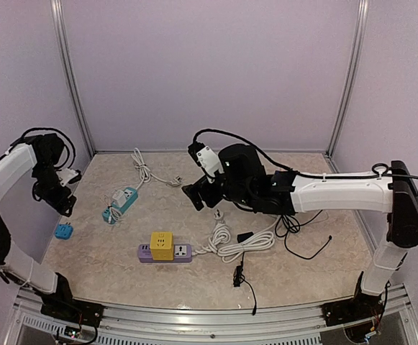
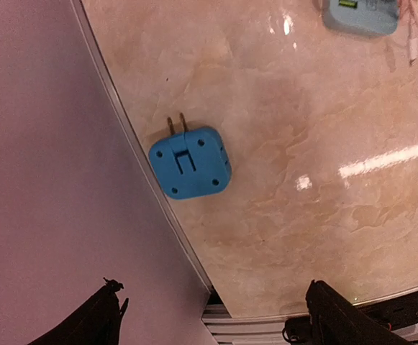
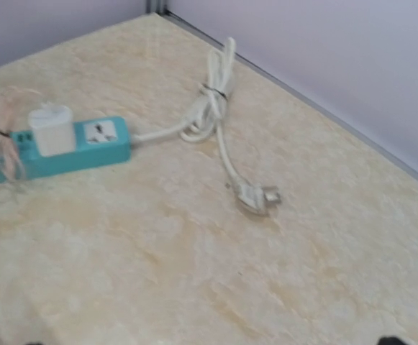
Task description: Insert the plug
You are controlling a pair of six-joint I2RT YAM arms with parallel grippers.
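Observation:
Close to the left wall lies a blue plug adapter (image 1: pixel 64 231), its two metal prongs showing in the left wrist view, where the adapter (image 2: pixel 190 164) is left of centre. My left gripper (image 1: pixel 66 208) is above and just behind it, open and empty, its fingers (image 2: pixel 93 316) wide apart. A teal power strip (image 1: pixel 121 204) carries a white plug block (image 3: pixel 52 131) with a pale bundled cord; one socket (image 3: pixel 101 131) beside the block is free. Over the middle of the table hovers my right gripper (image 1: pixel 198 200), open, with nothing seen between its fingertips.
A purple strip (image 1: pixel 182 253) bears a yellow cube adapter (image 1: pixel 162 246); coiled white cable (image 1: pixel 248 246) and black cords (image 1: pixel 289 226) lie right of it. The teal strip's white cable ends in a loose plug (image 3: pixel 258 199). The front left of the table is clear.

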